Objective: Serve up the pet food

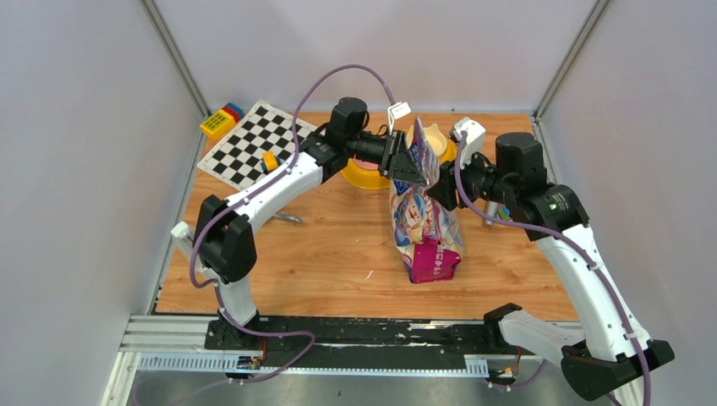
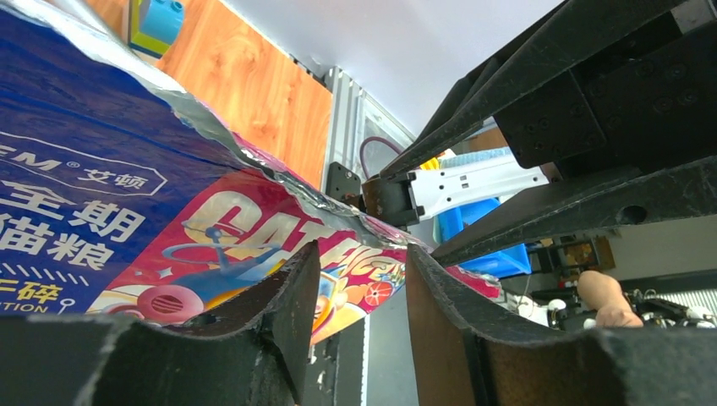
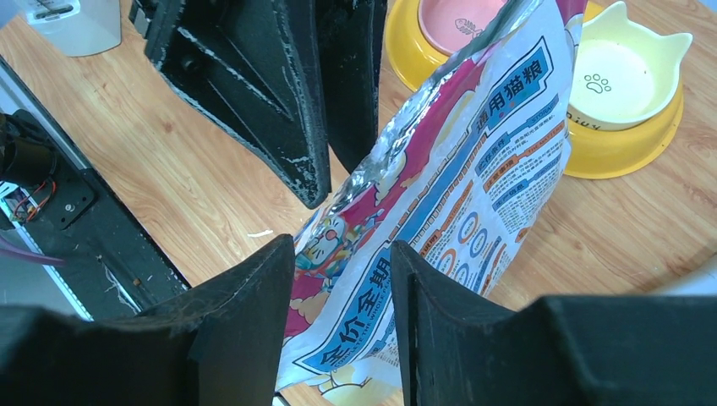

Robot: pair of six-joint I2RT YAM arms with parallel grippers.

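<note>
A pink and blue cat food bag (image 1: 427, 237) stands upright at centre table, its foil top edge toward both grippers. In the left wrist view my left gripper is part open at the bag's top edge; whether it grips foil is unclear. My right gripper is part open, its fingers either side of the bag's top near the side. Behind the bag sit yellow bowl stands (image 3: 621, 152) with a pink bowl (image 3: 457, 17) and a cream cat-shaped bowl (image 3: 621, 72), partly hidden.
A checkerboard (image 1: 245, 144) with toy blocks (image 1: 217, 124) lies at the back left. A silver utensil (image 1: 289, 217) is left of the bag. The front centre of the table has a small white scrap on it.
</note>
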